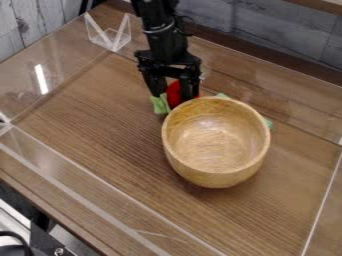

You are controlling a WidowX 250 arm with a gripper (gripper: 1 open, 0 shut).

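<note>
The black gripper [170,78] hangs at the top middle, lowered just behind a wooden bowl [214,135], its fingers over a small red object [175,92] and a pale green one [158,103]. It is open, and its fingertips are partly hard to make out against these objects. The large, light wooden bowl sits on the brown table right of centre, in front of the gripper.
Another green item [261,122] peeks out at the bowl's right rim. The wooden table [80,140] is clear on the left and at the front right. A white wall or ledge borders the back left.
</note>
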